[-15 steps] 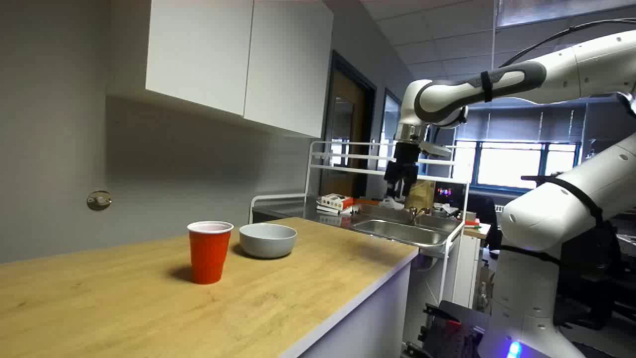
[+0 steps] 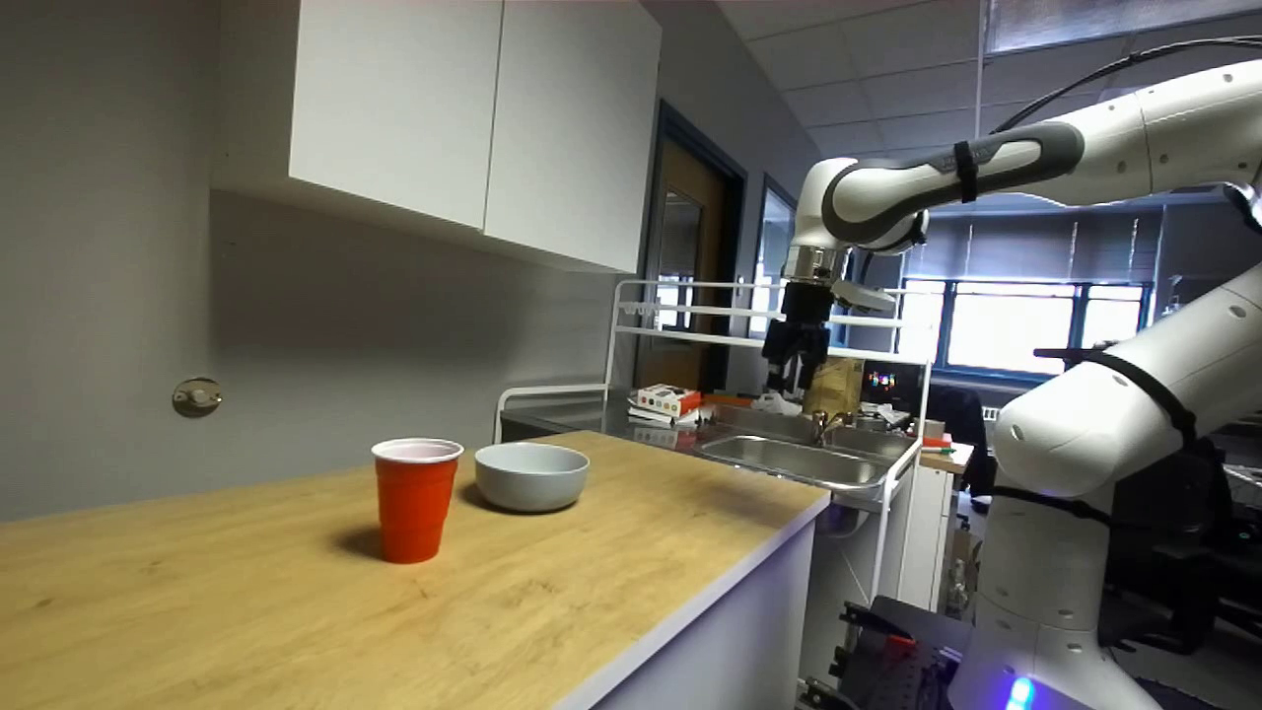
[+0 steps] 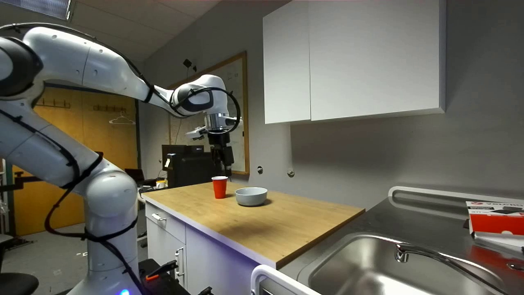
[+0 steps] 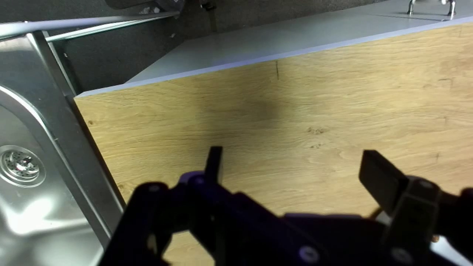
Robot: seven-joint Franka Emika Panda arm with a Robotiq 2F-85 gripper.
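Observation:
On the wooden counter stands an upright red cup point(image 2: 413, 507) with a white inside. Right beside it, in exterior view 1, is a pale grey bowl point(image 2: 531, 478). Exterior view 2 has the cup point(image 3: 219, 187) to the left of the bowl point(image 3: 251, 196). My gripper point(image 2: 795, 377) points downward high above the counter, well apart from both objects. In the wrist view the gripper is open, its fingers wide apart over bare wood. Its black body hides the lower part of that view, where a small light patch of the bowl seems to show at lower right.
The wooden counter point(image 4: 266, 111) is clear beneath my gripper. A metal sink point(image 3: 344, 255) with a faucet point(image 3: 422, 253) adjoins its end. White cabinets point(image 2: 473, 106) hang above, and a white rack point(image 2: 617, 343) stands around the sink. Boxes point(image 2: 668, 402) lie beyond.

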